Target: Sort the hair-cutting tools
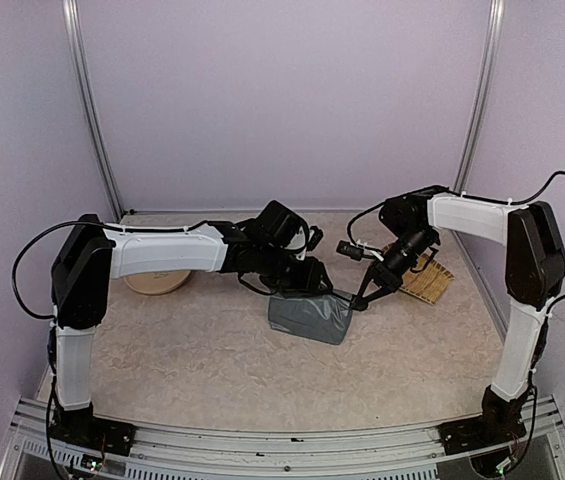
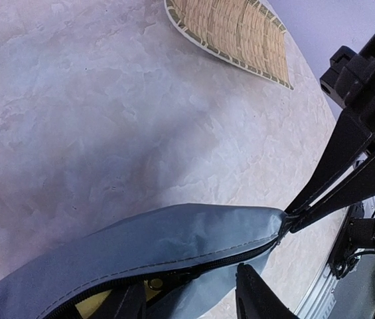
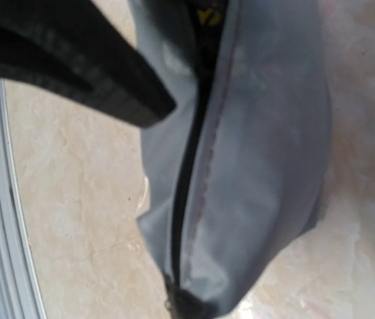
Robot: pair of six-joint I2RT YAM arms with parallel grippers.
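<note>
A grey zip pouch lies mid-table, its zipper side parted. In the left wrist view something yellow and a small gold ring show inside the pouch; what they belong to is unclear. My right gripper is shut on the pouch's right corner, seen from the side in the left wrist view. Over the zipper opening, my left gripper has its fingers spread apart, with no tool visibly held. Blurred black fingers hang beside the opening in the right wrist view.
Behind the right arm lies a woven bamboo tray. A round wooden plate sits at the back left, partly covered by the left arm. The front of the table is clear.
</note>
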